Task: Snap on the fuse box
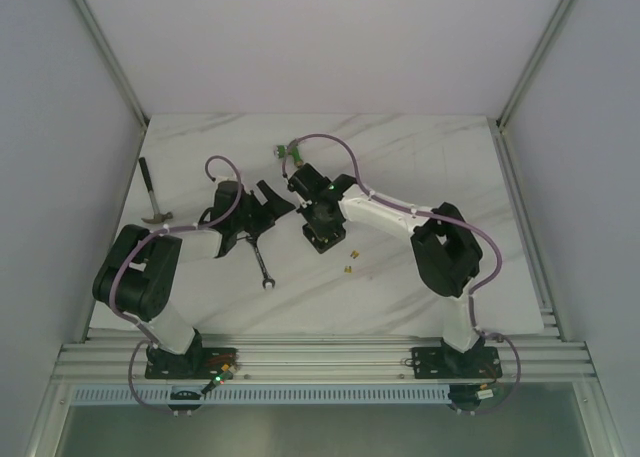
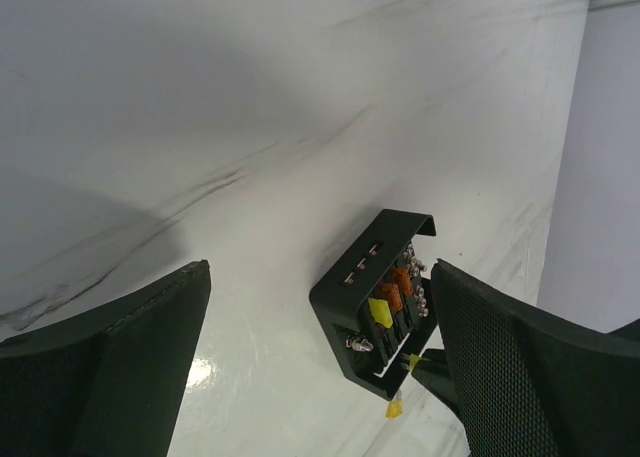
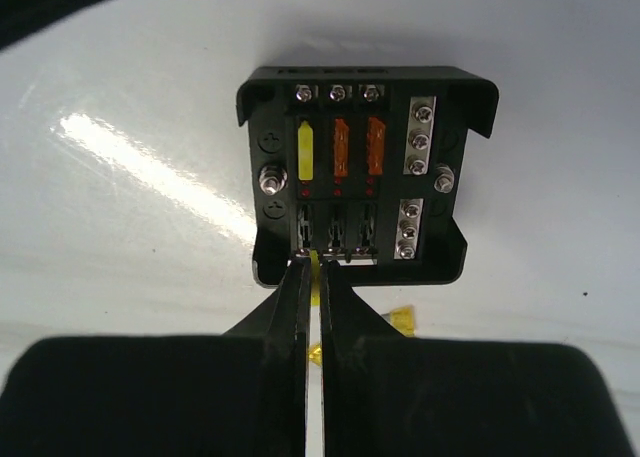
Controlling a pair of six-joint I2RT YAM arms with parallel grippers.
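Observation:
The black fuse box (image 1: 324, 236) (image 2: 350, 295) (image 3: 270, 127) lies on the white table with one yellow fuse (image 3: 306, 152) and two orange fuses (image 3: 340, 147) in its upper row; the lower holders show no fuse. My right gripper (image 1: 312, 213) is shut on another yellow fuse (image 3: 315, 277), over the box's lower edge at those holders. My left gripper (image 1: 272, 199) stands open left of the box, nothing between its fingers.
A wrench (image 1: 263, 267) lies below the left gripper, a hammer (image 1: 152, 207) at the left edge, a green tool (image 1: 289, 154) at the back. Small yellow pieces (image 1: 349, 269) lie near the box. The table's right part is mostly clear.

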